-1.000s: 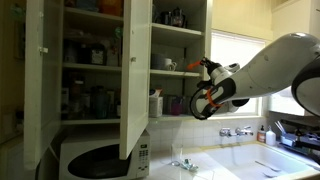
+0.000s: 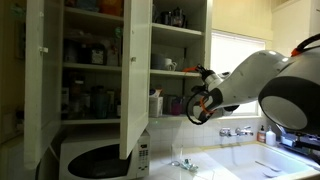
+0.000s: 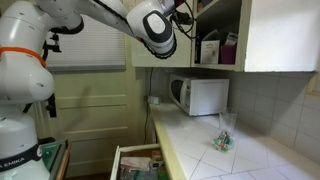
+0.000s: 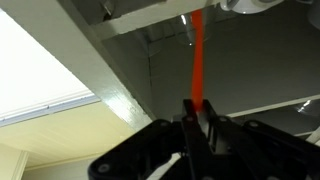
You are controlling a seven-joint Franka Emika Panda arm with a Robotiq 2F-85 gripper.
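Observation:
A long, narrow orange object [image 4: 198, 62] rises from between the black fingers of my gripper in the wrist view. My gripper is shut on it. In exterior view 1 the gripper [image 2: 203, 71] is at the right side of the open cabinet, level with a middle shelf [image 2: 175, 73]. The orange object [image 2: 190, 69] reaches left to that shelf's edge; whether it touches the shelf cannot be told. What kind of object it is does not show clearly.
A tall open cabinet door [image 2: 135, 75] stands left of the gripper. Mugs and containers fill the shelves. Below are a white microwave [image 2: 105, 155] and, on the counter, a small clear item with colored parts [image 3: 223, 140]. The sink [image 2: 255, 160] is at right.
My gripper has come slightly down and left with the orange object, closer to the shelf. The cabinet doors and shelf contents look the same.

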